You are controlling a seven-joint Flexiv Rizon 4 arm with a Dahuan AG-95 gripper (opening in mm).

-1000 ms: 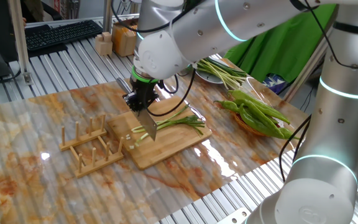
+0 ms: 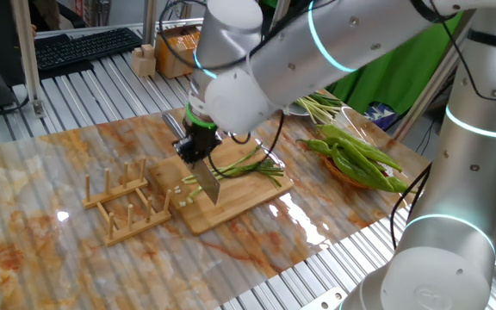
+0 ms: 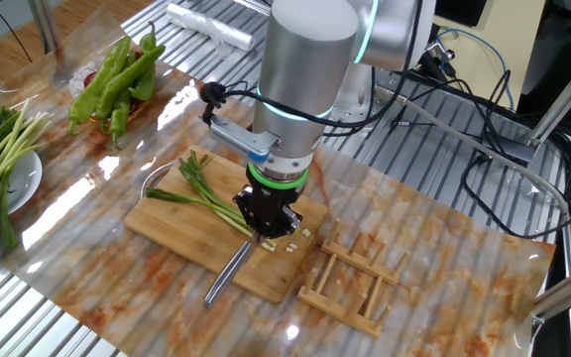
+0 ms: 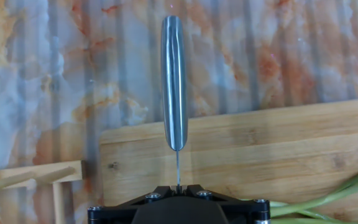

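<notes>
A knife with a broad steel blade point(image 2: 206, 182) is held by my gripper, shut on it near where the blade meets the handle. Its smooth metal handle point(image 4: 174, 81) sticks out ahead of the fingers, past the board's edge. Beneath is a wooden cutting board point(image 3: 181, 238), where green onions point(image 3: 201, 188) lie with their white ends toward the blade. Several small cut pieces point(image 3: 292, 247) rest on the board close to the gripper. Whether the blade's lower edge touches the board or an onion, I cannot tell.
Beside the board stands a wooden peg rack point(image 2: 127, 207). Green peppers point(image 2: 351, 159) fill a basket on the board's other side, with more onions on a white plate point(image 3: 25, 183) beyond. The marbled table point(image 2: 41, 267) is clear in front of the rack. A black cable hangs along the arm.
In exterior view 1 the arm's wrist and the knife have shifted a little right and downward. The knife stays gripped; the onions, board and rack look unmoved.
</notes>
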